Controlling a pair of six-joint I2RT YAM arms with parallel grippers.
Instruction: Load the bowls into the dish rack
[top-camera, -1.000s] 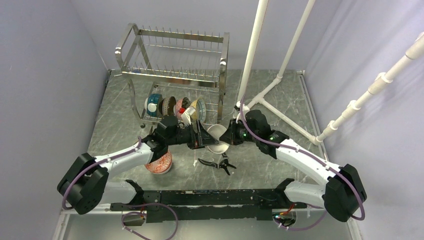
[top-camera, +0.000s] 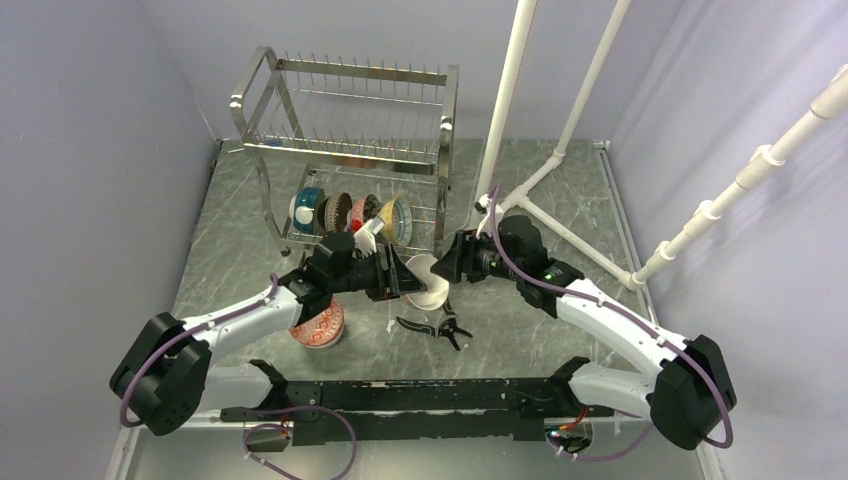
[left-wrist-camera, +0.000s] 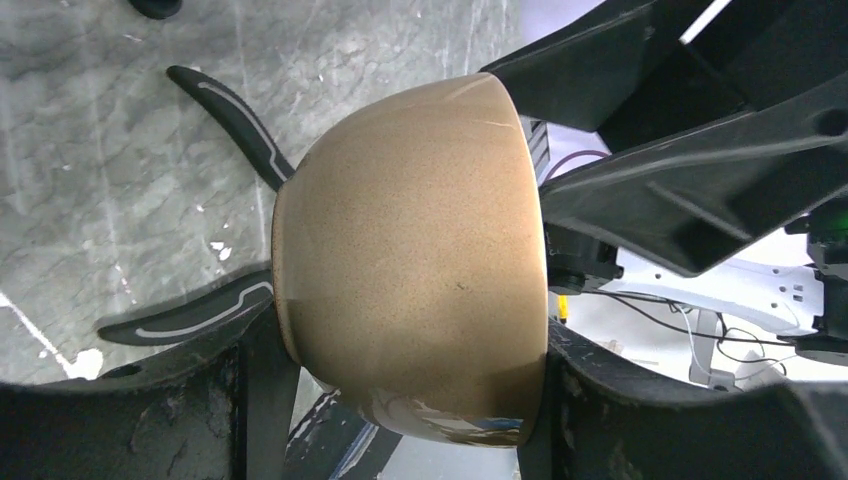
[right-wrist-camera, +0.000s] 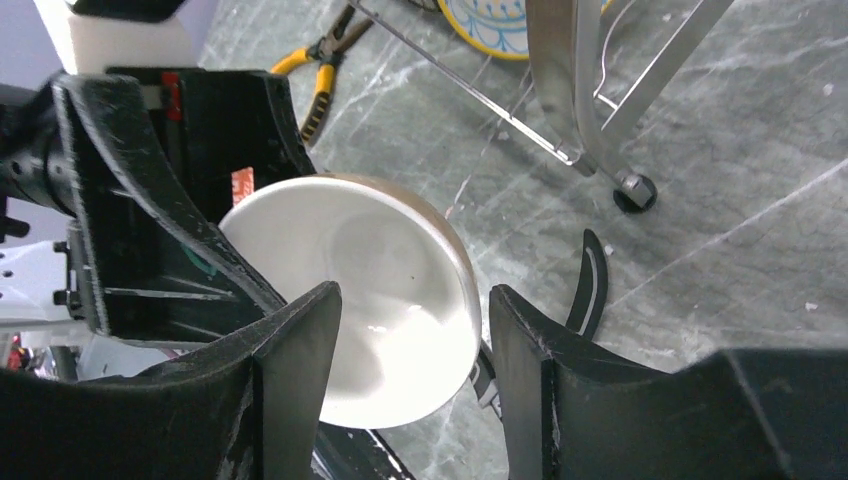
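A bowl, white inside and tan outside (top-camera: 428, 285) (left-wrist-camera: 410, 260) (right-wrist-camera: 365, 300), hangs between my grippers. My left gripper (top-camera: 398, 275) is shut on it, the fingers either side of the bowl in the left wrist view. My right gripper (top-camera: 452, 258) is part open at the bowl's right; its fingertips stand close to the rim. In the top view several bowls (top-camera: 305, 212) stand on the dish rack's (top-camera: 350, 160) lower level. A patterned reddish bowl sits on the floor partly under my left arm.
Black pliers-like tools (top-camera: 440, 330) lie below the bowl. Yellow-handled pliers (right-wrist-camera: 320, 95) lie near the rack. White pipes (top-camera: 570, 230) stand at the right. Grey floor is clear at the lower right.
The bowl and left gripper have moved slightly left and down in the top view. The right gripper has drawn slightly up and back from the bowl.
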